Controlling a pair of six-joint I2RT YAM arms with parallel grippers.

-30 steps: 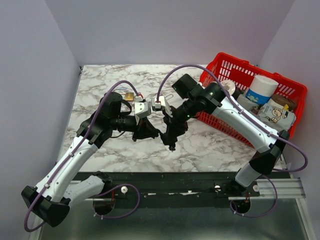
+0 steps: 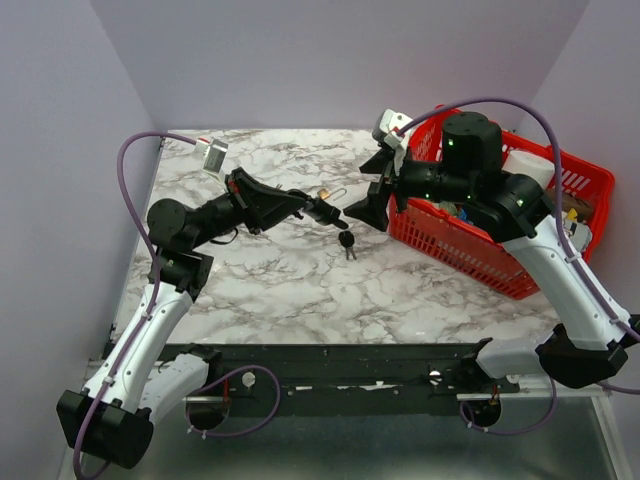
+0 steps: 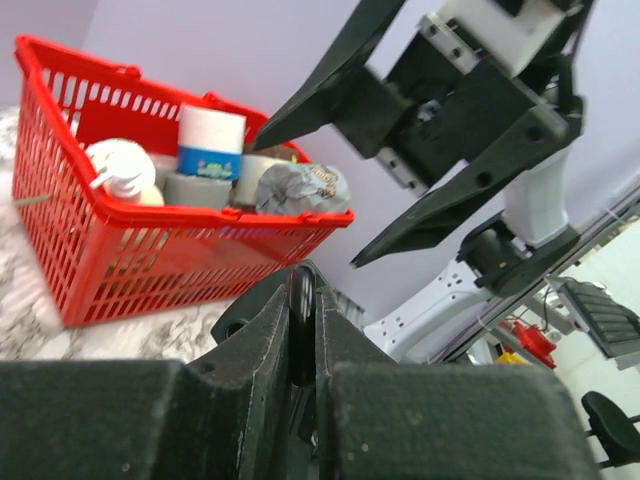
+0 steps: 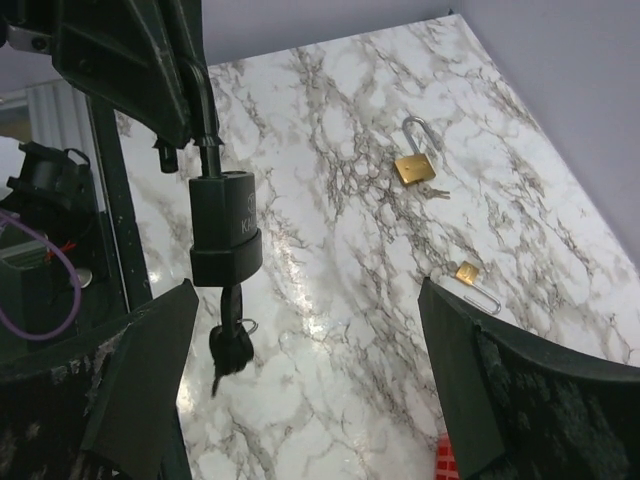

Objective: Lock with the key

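My left gripper (image 2: pixel 300 200) is shut on the shackle of a black padlock (image 4: pixel 225 225), which hangs below its fingers in the right wrist view. The shackle's short end (image 4: pixel 166 156) shows outside the body, so the shackle looks open. A black-headed key (image 4: pixel 231 305) sticks out of the lock's underside; a second black-headed key (image 4: pixel 230 350) appears to dangle beneath it by a ring. My right gripper stands open to the right of the padlock, apart from it, with nothing between its fingers. In the left wrist view the padlock (image 3: pixel 250 303) is partly hidden behind my left fingers.
Two brass padlocks lie farther off on the marble table: a larger one (image 4: pixel 414 168) with small keys beside it and a smaller one (image 4: pixel 467 272). A red basket (image 2: pixel 450 250) of household goods stands at the right, behind my right arm. The table's front half is clear.
My right gripper has moved from the lock up and right, leaving a gap. The left arm has shifted leftward, and the padlock, still held, hangs at a different tilt with its keys.
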